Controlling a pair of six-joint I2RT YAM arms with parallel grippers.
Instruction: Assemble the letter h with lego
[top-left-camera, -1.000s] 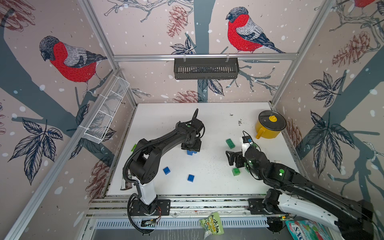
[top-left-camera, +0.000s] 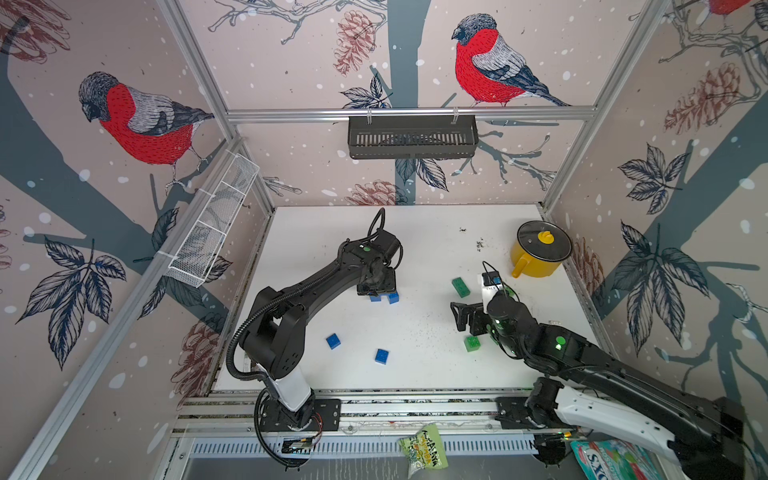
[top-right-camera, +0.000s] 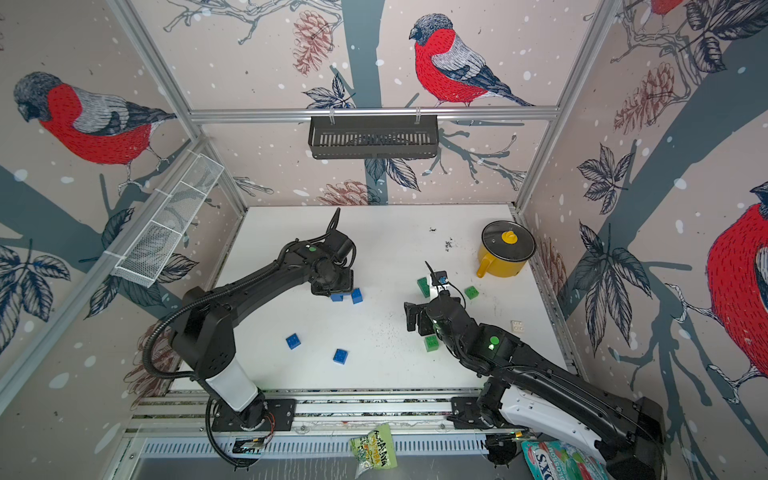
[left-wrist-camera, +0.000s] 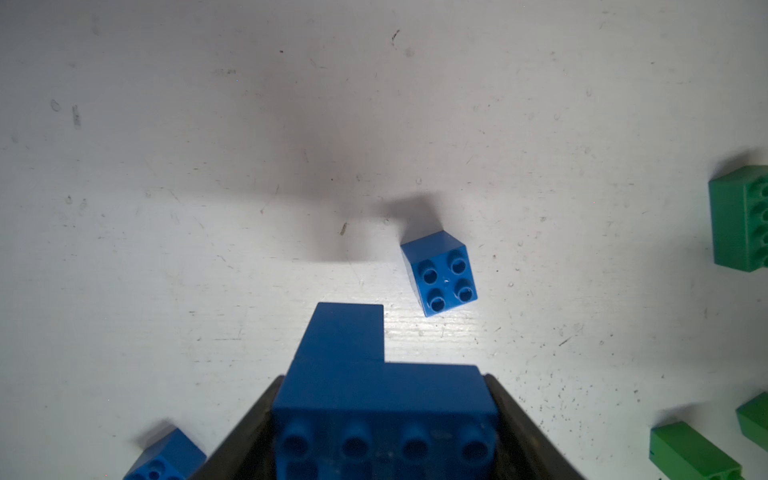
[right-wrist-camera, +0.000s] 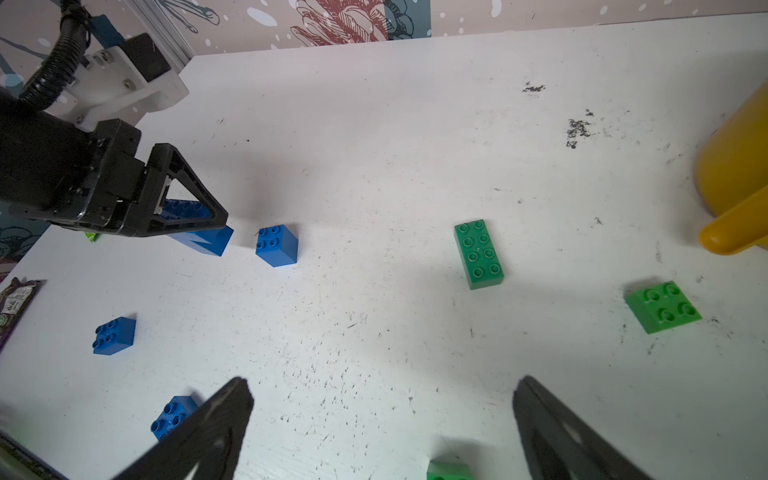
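Observation:
My left gripper is shut on a blue brick assembly (left-wrist-camera: 340, 336), a long brick with a block jutting from one end, hanging over the table left of centre. Just beside it on the table lies a blue 2x2 brick (left-wrist-camera: 444, 280). Two more blue bricks, lie toward the front. Green bricks (right-wrist-camera: 478, 254) lie on the right half. My right gripper stands open over the front right, nothing between its fingers.
A yellow pot (top-left-camera: 536, 260) with a lid stands at the back right. The back of the white table (top-left-camera: 416, 228) is otherwise clear. Baskets hang on the back and left walls.
My left gripper and its blue assembly have moved slightly left, uncovering more of the small blue brick. The right arm has barely moved.

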